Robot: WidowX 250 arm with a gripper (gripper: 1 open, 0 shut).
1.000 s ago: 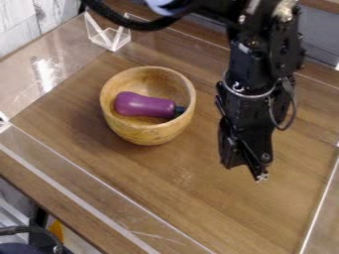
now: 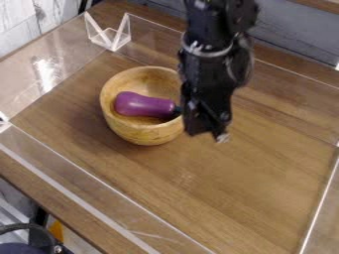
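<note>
A wooden bowl [image 2: 133, 127] sits on the table at the centre-left, holding a purple eggplant-shaped object [image 2: 139, 105] that lies on its side. My black gripper [image 2: 199, 123] hangs from the top of the view at the bowl's right side, partly in front of the bowl and the purple object's right end. The gripper is blurred, and nothing shows held in it; whether its fingers touch the bowl cannot be told.
The wooden table [image 2: 225, 198] is clear at the front and right. A transparent panel runs along the left, with a clear plastic V-shaped piece [image 2: 111, 36] at the back left. Dark items lie at the bottom-left corner, off the worktop.
My gripper has moved left and somewhat up from over the right of the table to the bowl's side. The bowl and purple object look unmoved.
</note>
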